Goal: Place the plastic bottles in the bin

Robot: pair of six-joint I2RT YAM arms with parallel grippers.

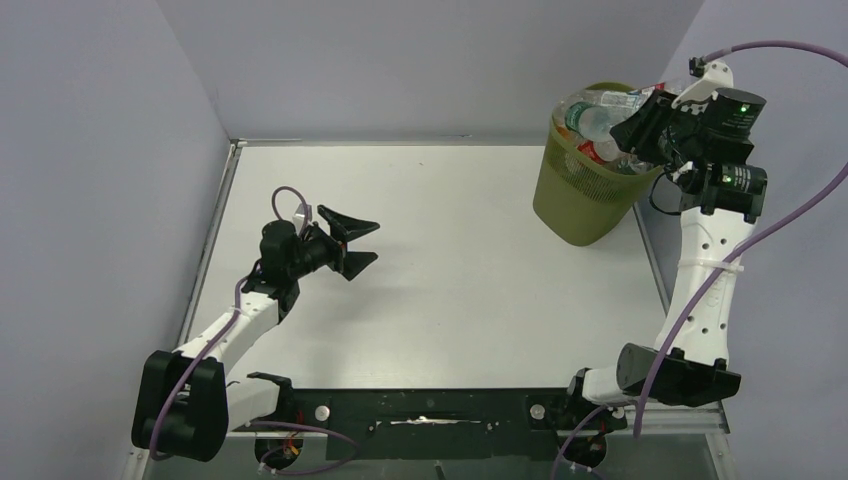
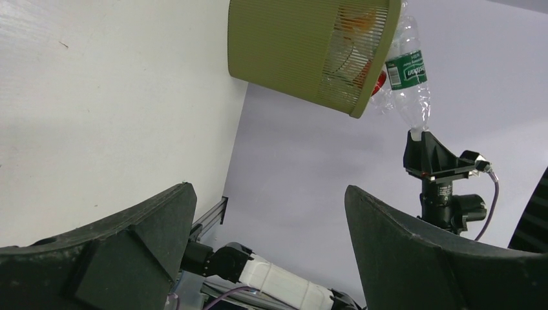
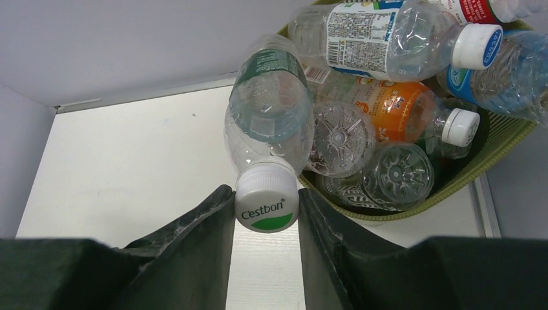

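Observation:
A green mesh bin [image 1: 580, 210] stands at the table's back right, heaped with clear plastic bottles. My right gripper [image 1: 640, 135] is over its top, shut on the white cap of a Cestbon bottle [image 3: 268, 110]; in the right wrist view this bottle lies along the bin's left rim over the other bottles, among them an orange-labelled one [image 3: 381, 110]. The left wrist view shows the held bottle [image 2: 408, 84] just above the bin's rim line. My left gripper [image 1: 355, 245] hangs open over the left half of the table, nothing between its fingers.
The white table [image 1: 430, 300] is bare apart from the bin. Grey walls close it in at the back and both sides; the right arm is close to the right wall.

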